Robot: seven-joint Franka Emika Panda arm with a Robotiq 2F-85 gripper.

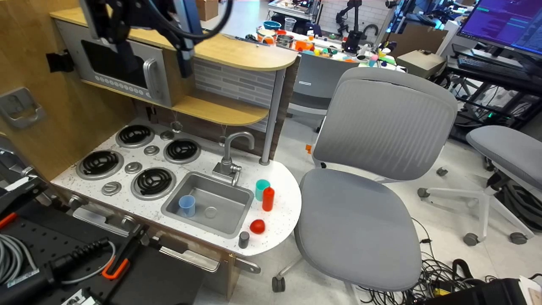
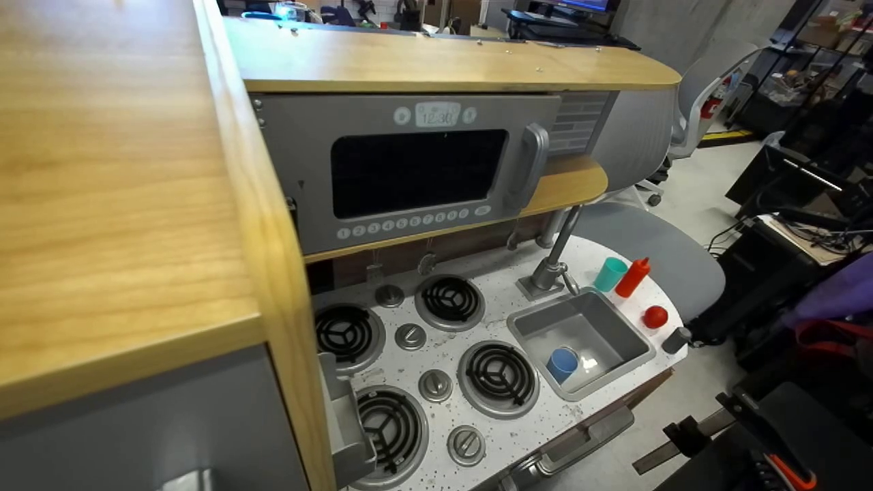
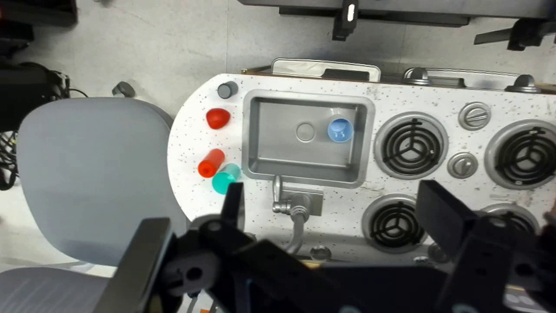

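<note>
In exterior view 1 my gripper (image 1: 156,58) hangs at the top, in front of the microwave's upper part, fingers spread and nothing between them. The wrist view shows the open gripper from above, well over the counter. A blue cup (image 3: 340,130) stands inside the grey sink (image 3: 299,174), near its stove-side end. On the counter's rounded end are a teal cup (image 1: 261,188), a red bottle (image 1: 268,198) touching or close beside it, a red rounded object (image 1: 257,226) and a small dark grey cylinder (image 1: 244,239).
A faucet (image 1: 227,162) rises behind the sink. Stove burners (image 1: 153,183) and knobs fill the other side. The microwave (image 2: 417,176) and a wooden shelf (image 1: 223,109) overhang the counter's back. A grey chair (image 1: 355,228) adjoins the rounded end.
</note>
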